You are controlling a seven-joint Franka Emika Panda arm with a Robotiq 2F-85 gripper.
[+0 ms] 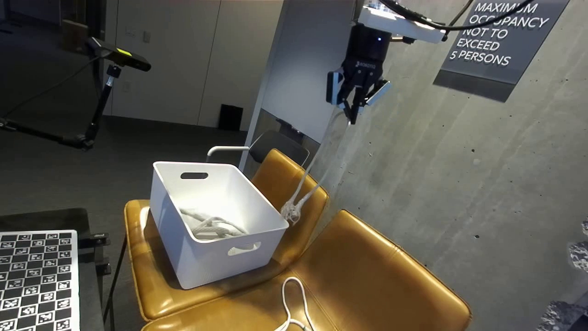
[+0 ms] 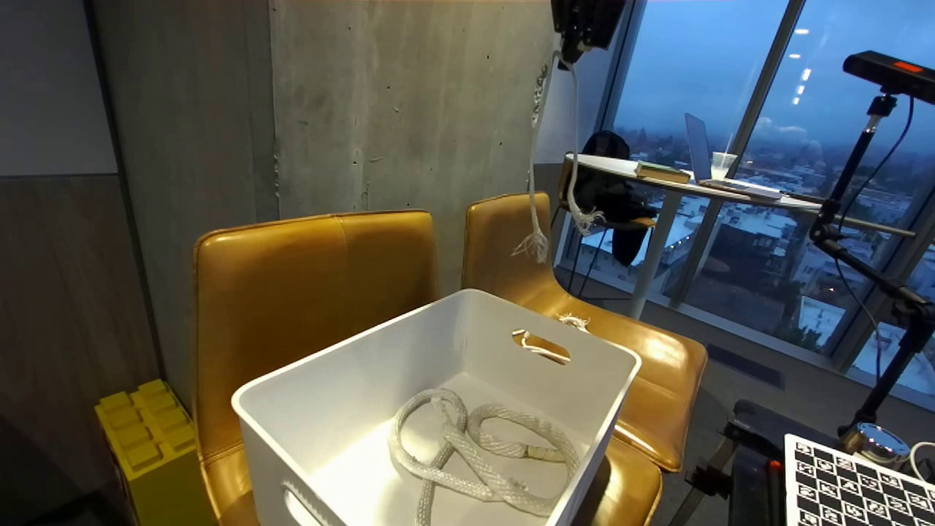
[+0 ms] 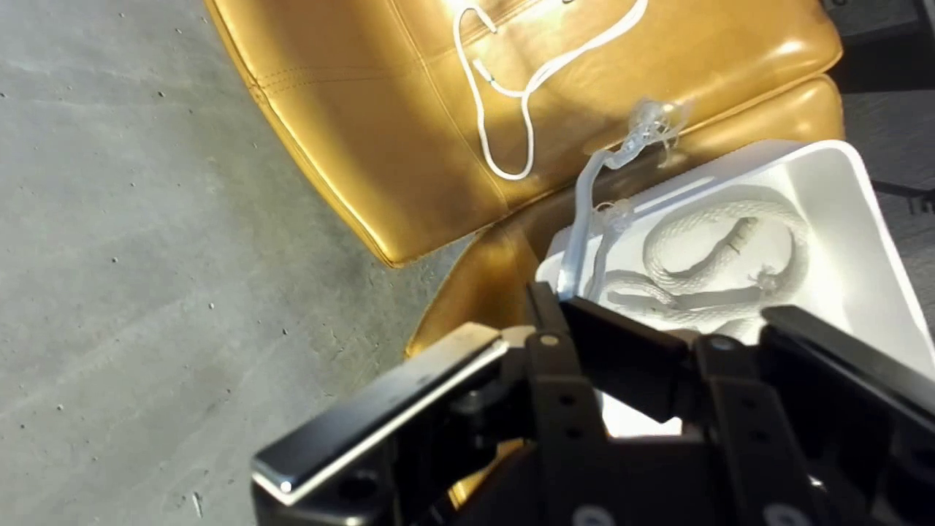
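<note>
High over the chairs, my gripper (image 1: 353, 113) is shut on a white rope (image 2: 536, 166) with frayed ends. The rope is pinched near its middle, and its two strands hang down side by side. In the wrist view its hanging part (image 3: 575, 232) runs out from the fingertips past the edge of the white bin (image 3: 876, 206). The bin (image 1: 220, 270) stands on a tan chair. Inside it lies a thick coiled white rope (image 2: 456, 443). A thinner white cord (image 3: 528, 123) lies looped on the neighbouring chair seat.
A concrete wall (image 1: 496, 193) rises close behind the chairs. A checkered board (image 1: 38, 281) lies on a dark stand beside the bin, near a camera on a jointed arm (image 1: 96, 118). The bin's top is open.
</note>
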